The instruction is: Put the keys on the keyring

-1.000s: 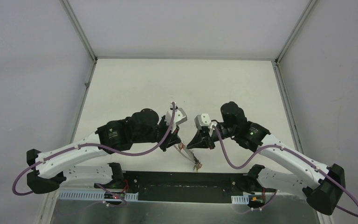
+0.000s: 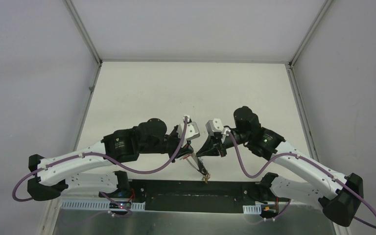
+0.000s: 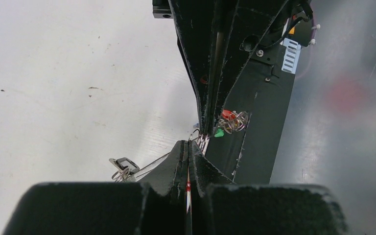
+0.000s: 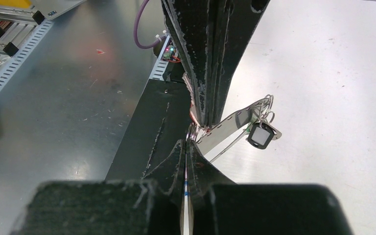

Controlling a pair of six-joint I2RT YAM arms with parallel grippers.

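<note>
My two grippers meet tip to tip over the table's front middle, the left gripper [image 2: 190, 151] and the right gripper [image 2: 199, 154]. In the left wrist view its fingertips [image 3: 181, 152] are shut at several thin metal rings. The right wrist view shows the right fingertips [image 4: 192, 152] likewise shut at thin wire rings; exactly what each grips is unclear. A lanyard strap [image 4: 225, 128] hangs from there, with a black key tag [image 4: 260, 135] and rings at its end. In the left wrist view a cluster of rings [image 3: 235, 122] with red and green pieces hangs beyond the tips.
The white table [image 2: 191, 88] is clear behind the arms. A dark strip [image 2: 194, 196] runs along its front edge below the hanging bundle, with a metal surface beyond.
My left gripper has moved slightly toward the front and right, and the hanging bundle has swung a little. The right arm is nearly still.
</note>
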